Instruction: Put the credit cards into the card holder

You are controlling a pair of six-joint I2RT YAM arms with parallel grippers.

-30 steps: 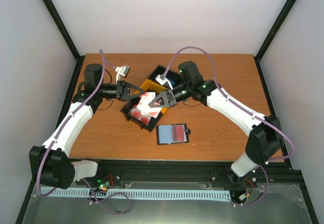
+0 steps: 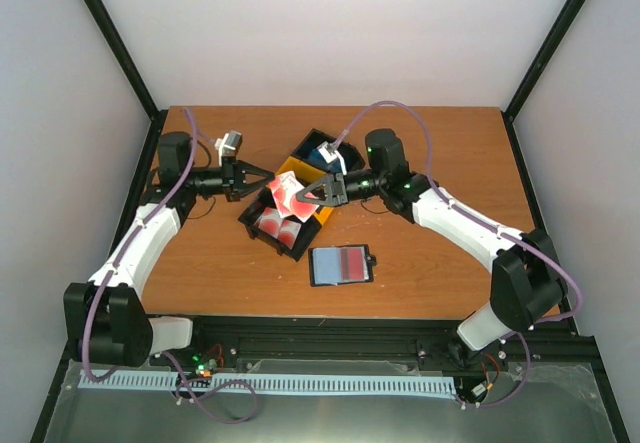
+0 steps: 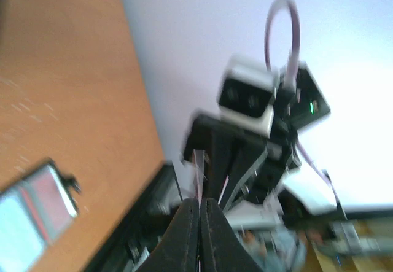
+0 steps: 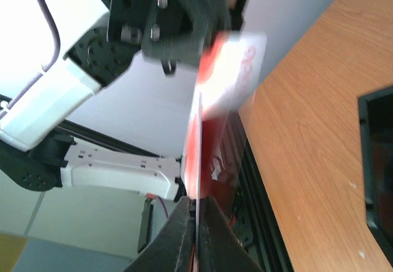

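Note:
My left gripper (image 2: pixel 272 175) and right gripper (image 2: pixel 300 199) face each other above the boxes. Each is shut on a thin red-and-white card; the two cards (image 2: pixel 285 189) overlap in the top view. Seen from the left wrist, one card (image 3: pixel 199 164) stands edge-on, running down into the left fingertips. The right wrist view shows the right gripper's card (image 4: pixel 194 143) edge-on, with a second red-and-white card (image 4: pixel 230 69) behind it, towards the left gripper. On the table in front lies the card holder (image 2: pixel 340 265), opened flat, with blue-grey and reddish panels. It also appears at lower left in the left wrist view.
Below the grippers stands a black box (image 2: pixel 248 217) holding red-and-white cards. An orange strip (image 2: pixel 326 215) and another black box (image 2: pixel 313 135) with dark blue contents adjoin it. Bare table surrounds the card holder and spreads to the right.
My left gripper has drawn back left, and one card has shifted left with it. The right arm has moved only slightly. The card holder lies where it was.

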